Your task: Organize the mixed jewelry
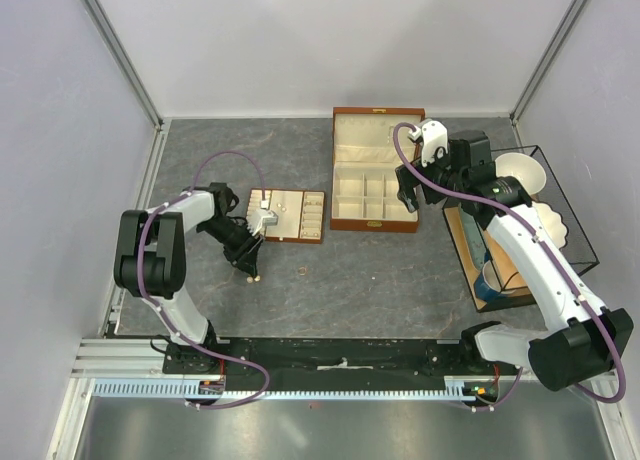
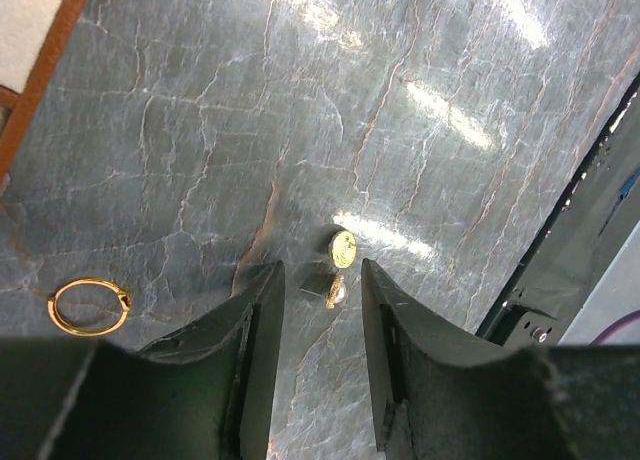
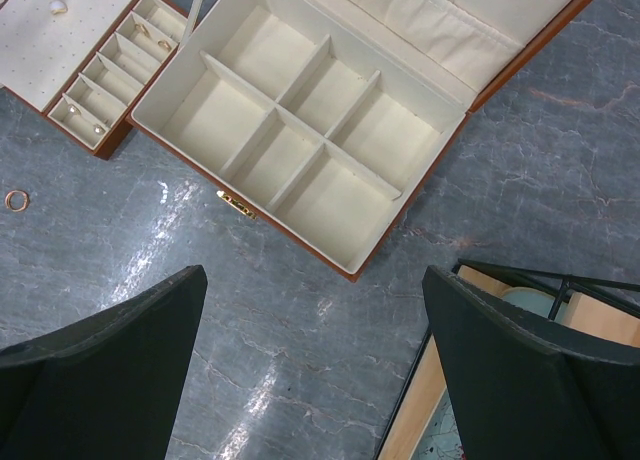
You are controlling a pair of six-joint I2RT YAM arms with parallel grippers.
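Observation:
Small gold earrings (image 2: 342,248) lie on the grey table, a round piece and beside it one with a pearl (image 2: 336,292), just beyond and between the fingertips of my open left gripper, low over them. A gold ring (image 2: 89,330) lies apart to their right. The earring tray (image 3: 50,70) holds a few pieces, with slots along one side. The compartment box (image 3: 380,145) stands open with empty compartments and chains in its lid. My right gripper hangs open above the table beside the box, holding nothing.
A black wire rack (image 1: 580,263) with dishes and wooden boards stands on the right, under my right arm. The middle front of the table is mostly clear. The table's front edge shows in the left wrist view.

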